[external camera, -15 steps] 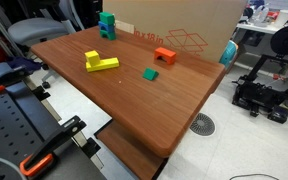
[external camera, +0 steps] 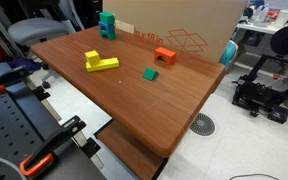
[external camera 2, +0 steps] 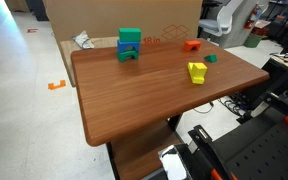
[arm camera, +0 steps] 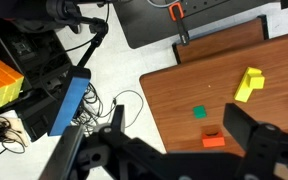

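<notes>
On the brown table [external camera: 149, 108] stands a stack of blocks, with a green block [external camera 2: 130, 34] on top, a blue block [external camera 2: 129, 46] beneath it and a green piece at the bottom. A yellow piece [external camera: 102, 64], a long bar with a raised block at one end, rests nearer the table's edge. Apart from these lie a small green block [external camera: 150, 74] and an orange-red arch-shaped block [external camera: 165, 56]. From above, in the wrist view, my gripper is open over the table. The small green block [arm camera: 199, 112] and orange-red block [arm camera: 213, 140] show between its fingers, well below them.
A large cardboard panel [external camera: 179, 25] stands behind the table. Alongside is a dark surface [external camera: 29, 140] carrying black and orange hardware. The table is bare at the end nearest exterior view 1. Cables lie on the floor.
</notes>
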